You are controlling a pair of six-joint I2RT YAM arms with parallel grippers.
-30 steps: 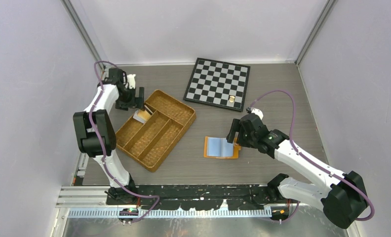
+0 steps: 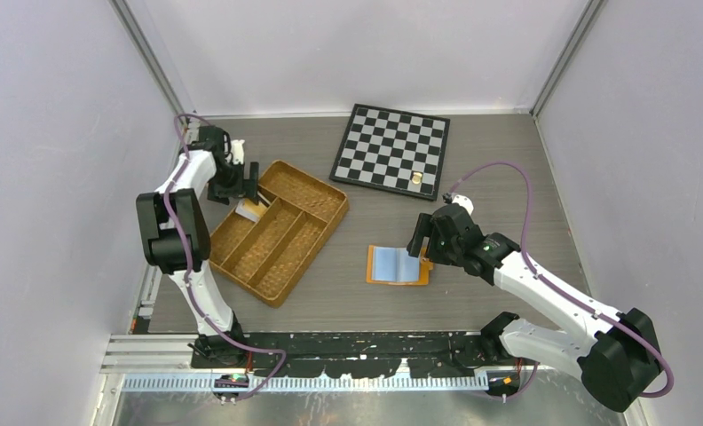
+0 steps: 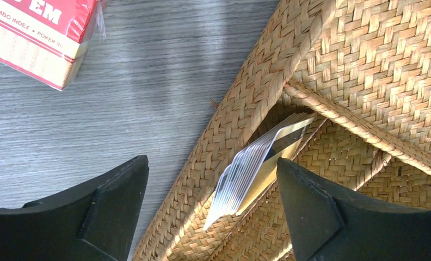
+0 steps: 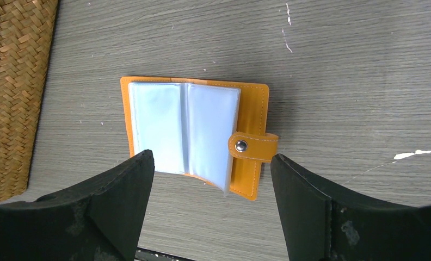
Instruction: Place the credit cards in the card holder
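A stack of credit cards [image 3: 243, 176], gold face and pale edges showing, leans inside one compartment of the woven tray [image 3: 265, 68]. In the left wrist view my left gripper is open around the tray's side wall: one finger [image 3: 118, 190] is outside it, while the other [image 3: 311, 201] overlaps the gold face of the cards. Whether that finger touches them I cannot tell. The orange card holder [image 4: 254, 111] lies spread on the table with pale sleeves [image 4: 213, 122] and a snap tab [image 4: 259, 147]. Over it, my right gripper stands open and empty.
A red playing-card box [image 3: 44, 32] lies outside the tray, close to the left gripper. The checkered board [image 2: 392, 146] is at the back with a small pale object [image 2: 416, 177] on it. Bare table [image 2: 339, 266] separates tray and card holder.
My left gripper shifted toward the front. Over the last second the tray has slid slightly left. The right arm is still.
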